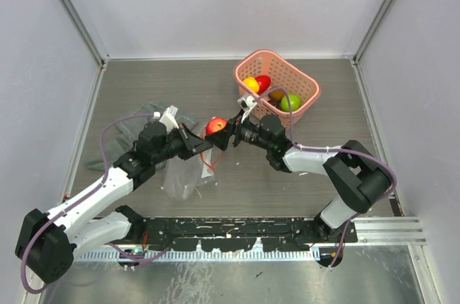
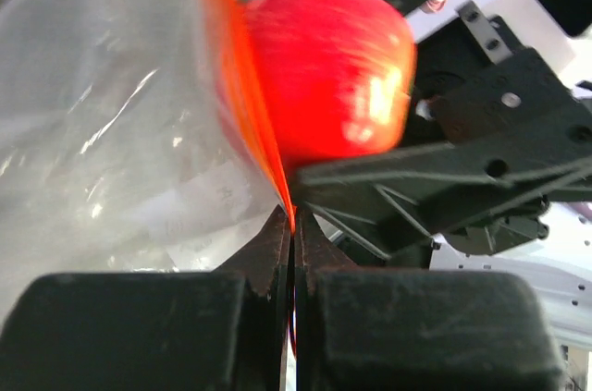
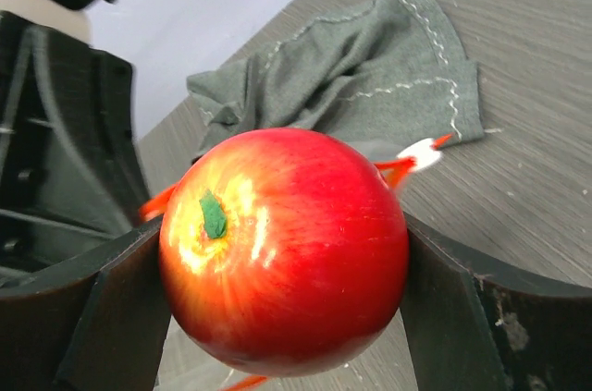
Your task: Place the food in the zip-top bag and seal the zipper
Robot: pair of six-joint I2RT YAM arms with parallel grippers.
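Observation:
A red toy apple (image 3: 282,252) sits between the widely spread fingers of my right gripper (image 1: 228,131), at the mouth of the clear zip top bag (image 1: 185,174). The apple hides the fingertips in the right wrist view, so how firmly they press on it cannot be seen. My left gripper is shut, with the bag's thin orange zipper edge (image 2: 248,100) running down between its fingertips. In the left wrist view the apple lies right behind that edge, and a right-gripper finger (image 2: 416,178) reaches in just below it.
A pink basket (image 1: 305,80) at the back right holds several more toy foods, among them a green one (image 1: 290,103). Grey cloth (image 3: 370,77) lies at the left. The front right of the table is clear.

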